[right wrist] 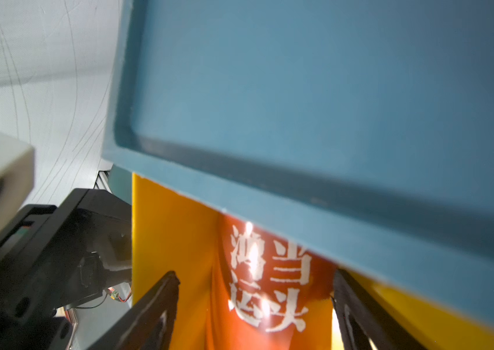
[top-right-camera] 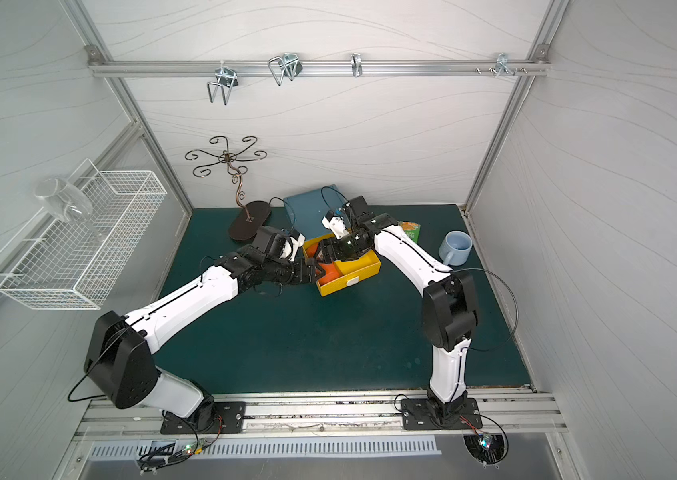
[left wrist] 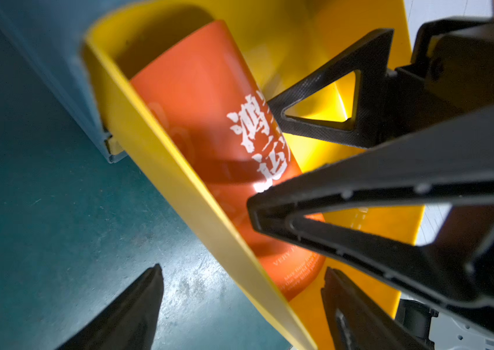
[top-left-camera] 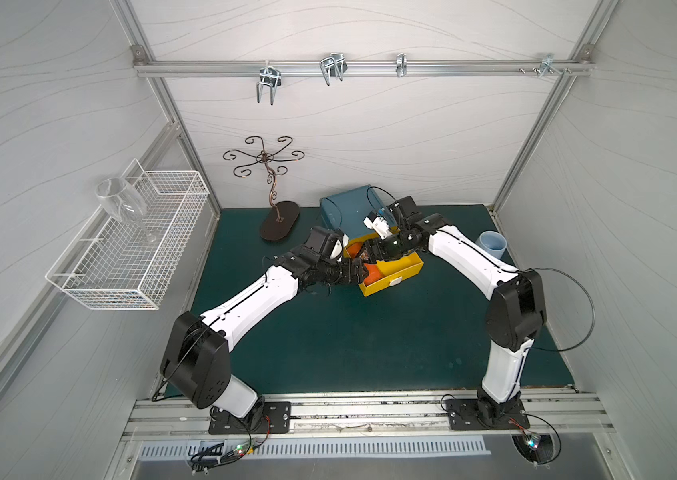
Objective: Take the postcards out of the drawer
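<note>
A yellow drawer [top-left-camera: 404,269] sits pulled out in front of a blue box [top-left-camera: 345,206]. In it lies a red-orange piece with white Chinese characters [left wrist: 200,105], seen in both wrist views. My left gripper hangs open over the drawer's edge, nothing held. My right gripper is inside the drawer by the red piece, below the blue box's lip in the right wrist view; whether it grips the piece is unclear.
A metal tree stand [top-left-camera: 278,224] is at back left. A blue mug [top-right-camera: 456,248] stands at right. A white wire basket [top-left-camera: 114,264] hangs on the left wall. The front table is clear.
</note>
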